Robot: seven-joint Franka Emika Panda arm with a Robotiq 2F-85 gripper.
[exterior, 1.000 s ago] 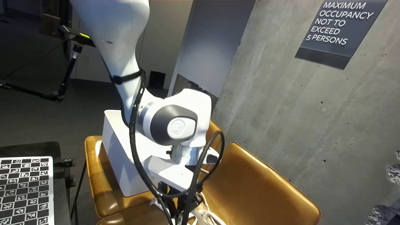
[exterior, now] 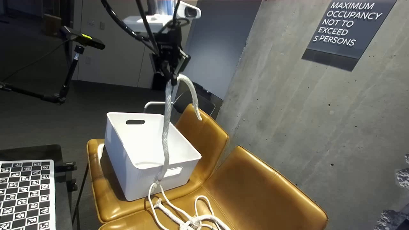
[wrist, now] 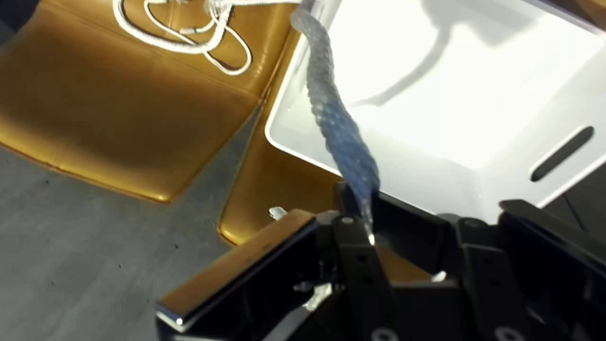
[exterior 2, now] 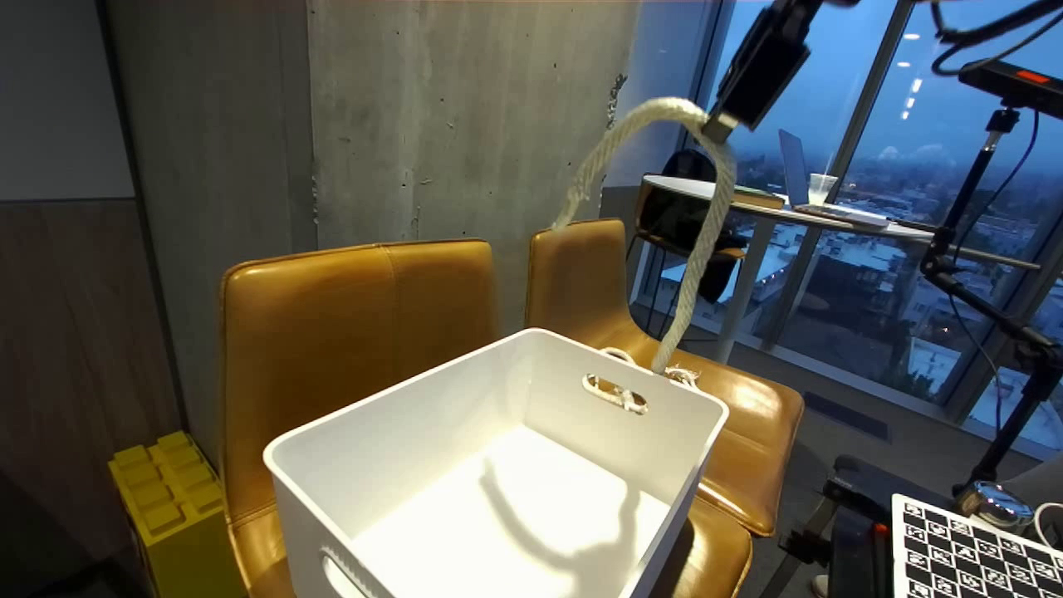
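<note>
A thick pale braided rope (exterior: 165, 132) hangs from my gripper (exterior: 172, 79), which is shut on it high above the chairs. One short end (exterior: 194, 100) droops freely on the wall side. The longer part runs down past the box's outer end to thinner cords (exterior: 191, 220) lying on the nearer seat. In the second exterior view the rope (exterior 2: 703, 244) arches over from my gripper (exterior 2: 719, 126). Seen from the wrist, the rope (wrist: 332, 96) rises toward my dark fingers, and its gripped part is partly hidden.
An empty-looking white box (exterior: 119, 161) with handle slots sits on one tan chair, a second tan chair (exterior: 257, 180) beside it. A concrete wall (exterior: 326, 126) stands behind the chairs. A checkered board (exterior: 27, 191) and a camera arm (exterior: 69, 76) are to the left.
A second ago the arm was low, with its hand over the nearer seat by the cords. Now the hand is far higher, and the rope hangs from it.
</note>
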